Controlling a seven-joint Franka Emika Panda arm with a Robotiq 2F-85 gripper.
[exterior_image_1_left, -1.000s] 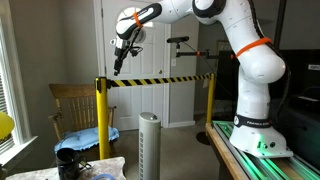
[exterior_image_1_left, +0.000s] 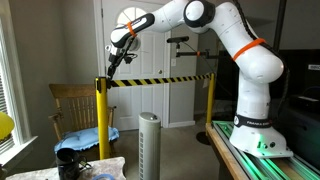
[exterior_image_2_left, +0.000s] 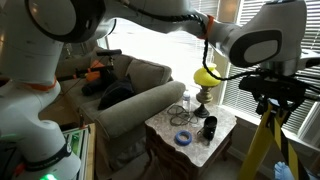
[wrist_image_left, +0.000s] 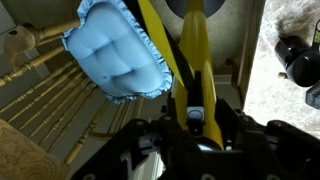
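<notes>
A yellow post (exterior_image_1_left: 103, 130) stands upright, with a yellow-and-black striped belt (exterior_image_1_left: 165, 80) stretched from its dark head (exterior_image_1_left: 102, 84) to a second yellow post (exterior_image_1_left: 211, 98) at the right. Just above the first post's head is my gripper (exterior_image_1_left: 110, 75), pointing down. In the wrist view, the gripper's dark fingers (wrist_image_left: 172, 132) are apart, with the yellow post (wrist_image_left: 200, 55) and a small metallic part (wrist_image_left: 195, 114) showing between and beyond them. Whether the fingers touch the post or belt end is unclear. Exterior view 2 shows the gripper (exterior_image_2_left: 266, 105) over the post (exterior_image_2_left: 258, 148).
A wooden chair (exterior_image_1_left: 77, 106) with a blue cushion (wrist_image_left: 120, 55) is close to the post. A small table (exterior_image_2_left: 160, 123) holds a black mug (exterior_image_2_left: 210, 127), a blue ring (exterior_image_2_left: 183, 138) and a yellow-topped lamp (exterior_image_2_left: 204, 86). A grey cylinder (exterior_image_1_left: 149, 145) stands in front.
My gripper has come down and slightly left in exterior view 1, closer to the post's head. The posts, belt and chair have stayed put.
</notes>
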